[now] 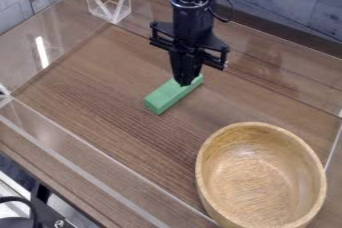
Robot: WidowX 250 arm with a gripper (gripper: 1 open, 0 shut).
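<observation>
The black arm reaches down from the top centre of the camera view, its gripper [187,72] over the back end of a green block [167,97] lying on the wooden table [80,122]. The fingertips are small and dark against the block; whether they are open, shut or touching it I cannot tell.
A large round wooden bowl [259,182] sits at the front right. Clear plastic pieces stand at the top left and on the left edge. A black cable lies at the bottom left. The table's left and middle are mostly clear.
</observation>
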